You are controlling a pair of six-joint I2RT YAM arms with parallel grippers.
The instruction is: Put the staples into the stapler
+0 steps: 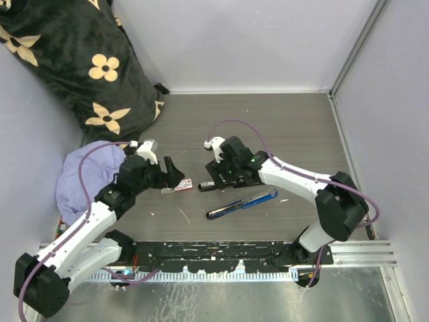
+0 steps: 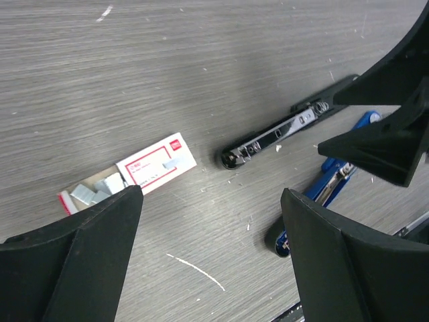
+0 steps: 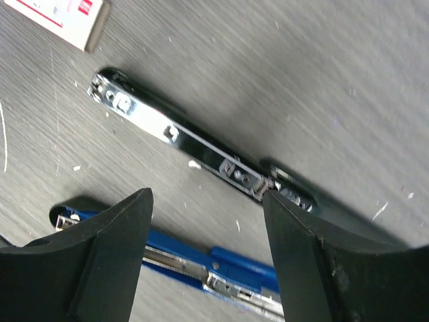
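A black stapler [image 3: 181, 137] lies opened out on the table, its metal strip facing up. In the left wrist view its near end [image 2: 234, 157] lies to the right of a white and red staple box [image 2: 157, 164], with pale staple strips [image 2: 100, 191] at the box's other end. My left gripper [image 1: 174, 173] is part open over the box, nothing between its fingers. Above the black stapler, partly hiding it from the top, my right gripper [image 1: 216, 176] is open and empty. In the left wrist view the right gripper's dark fingers [image 2: 375, 144] reach in over the stapler.
A blue stapler [image 1: 242, 203] lies just in front of the black one. A lilac cloth [image 1: 84, 181] is heaped at the left, below a dark flowered cushion [image 1: 80, 67]. The back and right of the table are clear.
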